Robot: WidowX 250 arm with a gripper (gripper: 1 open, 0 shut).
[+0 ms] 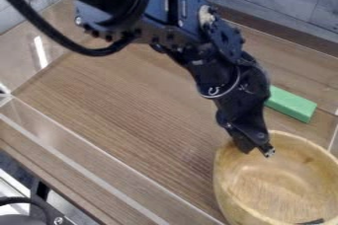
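My black gripper (251, 142) hangs over the upper left rim of a round wooden bowl (278, 189) at the lower right, its fingertips pointing down at the rim. Whether the fingers are apart or closed, or grip the rim, is too unclear to tell. A small dark item lies low in the bowl at the bottom edge of the view.
A green block (291, 104) lies behind the bowl, to the right of the arm. The wooden counter (119, 120) is clear in the middle and left. A grey wall stands at the back, and a dark cable loops at the lower left.
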